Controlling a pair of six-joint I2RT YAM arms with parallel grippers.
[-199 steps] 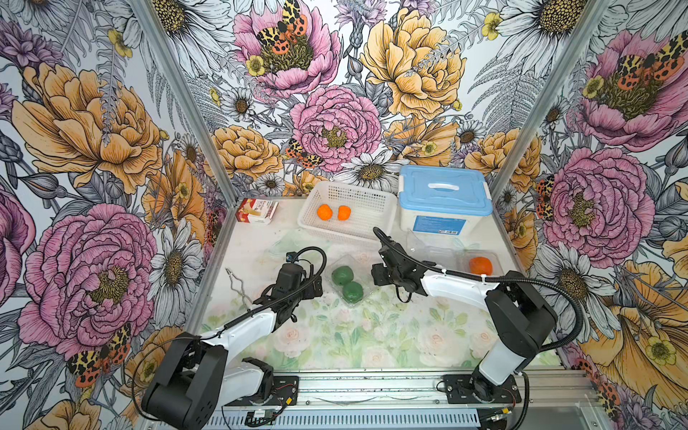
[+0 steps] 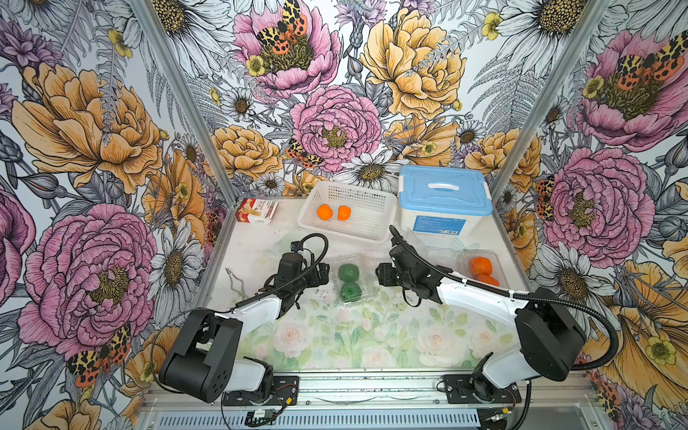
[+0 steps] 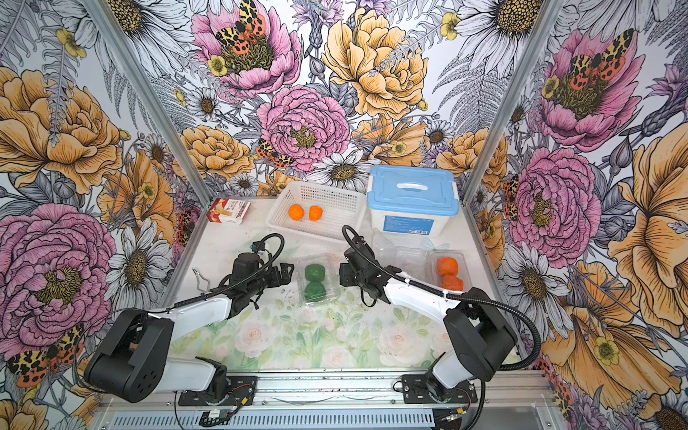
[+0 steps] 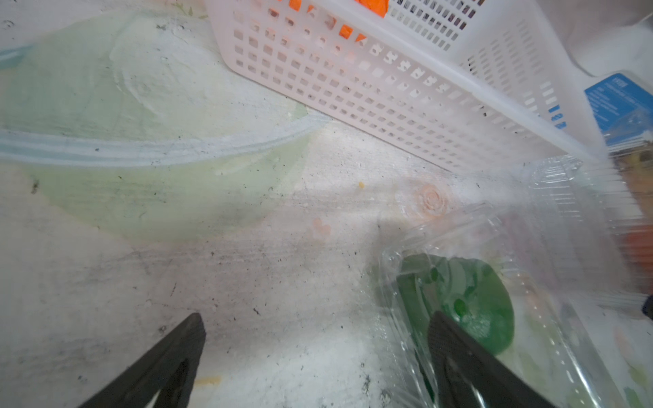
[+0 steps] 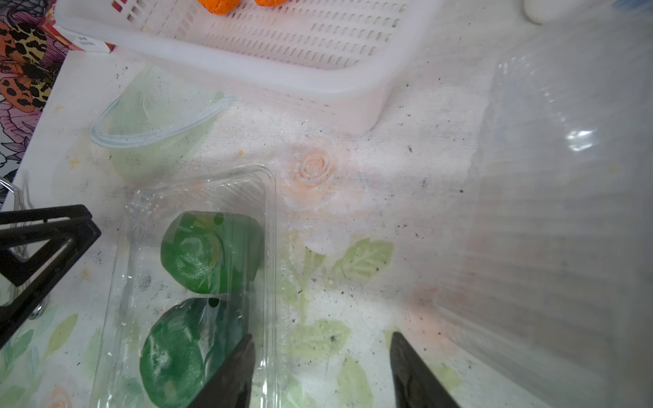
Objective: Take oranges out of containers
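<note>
Two oranges (image 2: 324, 212) sit in the white slotted basket (image 2: 380, 215) at the back. Two more oranges (image 3: 449, 267) lie in a clear container (image 3: 462, 265) at the right. A second clear container (image 5: 122, 312) holds two green fruits (image 5: 211, 251) in the middle. My left gripper stands open just left of that container, nothing between its fingers. My right gripper is above the container's right side, fingers apart and empty.
A blue-lidded box (image 2: 444, 186) stands at the back right, a carton (image 2: 256, 211) at the back left. Metal tongs (image 3: 202, 279) lie at the left. The front of the table is clear.
The green-fruit container has turned straighter since a second ago. Both my left gripper and my right gripper have shifted slightly right.
</note>
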